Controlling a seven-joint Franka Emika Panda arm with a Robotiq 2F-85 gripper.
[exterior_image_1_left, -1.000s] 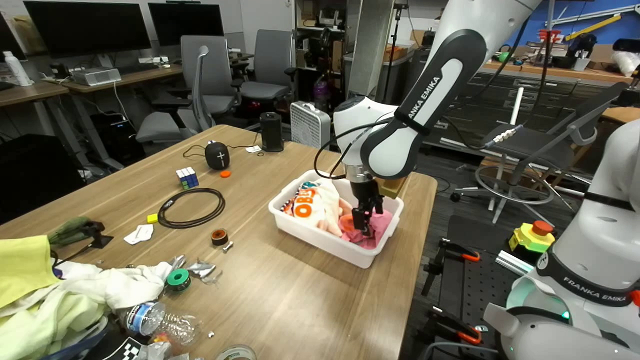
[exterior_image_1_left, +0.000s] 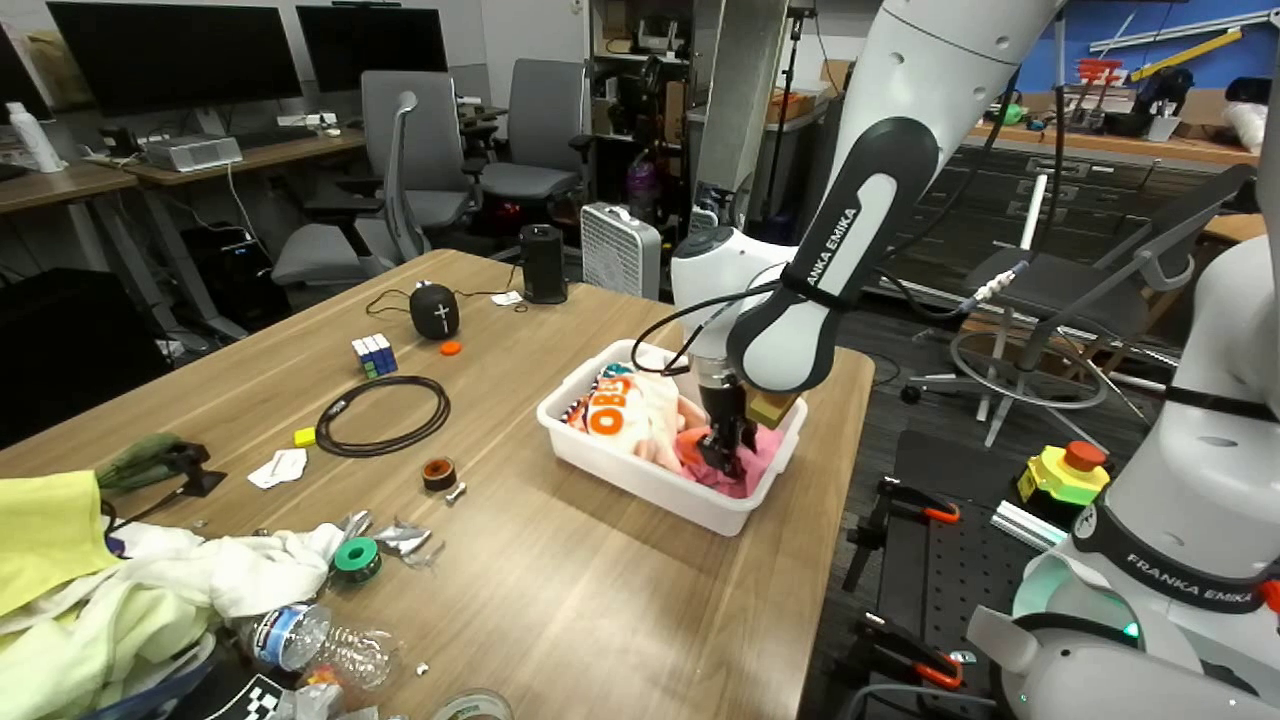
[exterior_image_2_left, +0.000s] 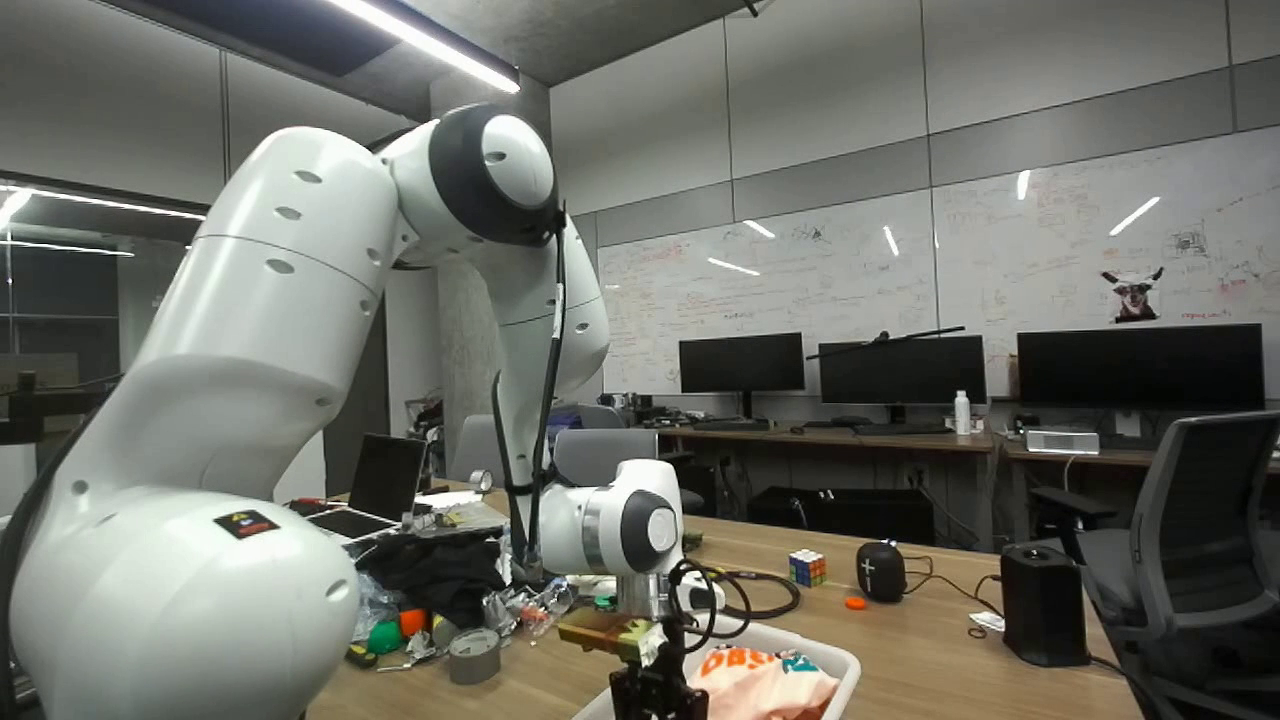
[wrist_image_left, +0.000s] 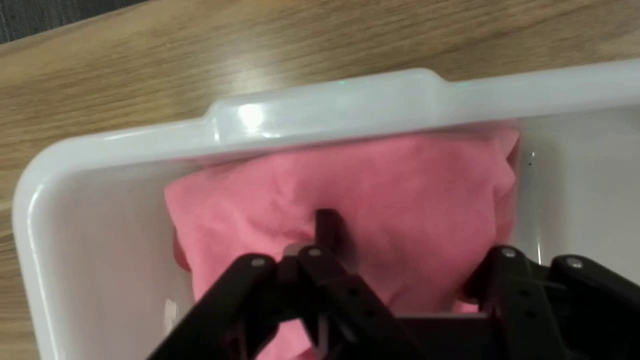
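Note:
A white plastic bin (exterior_image_1_left: 636, 480) stands on the wooden table. Pink cloth (wrist_image_left: 396, 198) lies bunched in one end of it, against the bin wall. My gripper is down inside the bin at this cloth, its dark fingers spread apart with pink fabric below and between them. Whether the tips pinch any fabric is hard to tell. Beside the pink cloth in exterior view 1 lies a pale peach cloth (exterior_image_1_left: 648, 414) with orange lettering. In exterior view 2 the gripper's lower end is cut off by the frame edge.
A pile of light cloths (exterior_image_1_left: 156, 576), a plastic bottle (exterior_image_1_left: 324, 642) and tape rolls crowd the table's near left. A black cable coil (exterior_image_1_left: 384, 416), a puzzle cube (exterior_image_1_left: 374, 355) and a round speaker (exterior_image_1_left: 434, 311) sit farther back. Bare table lies in front of the bin.
My arm has come down, bringing the gripper lower into the bin at the pink cloth. The bin and the things on the table have stayed in place.

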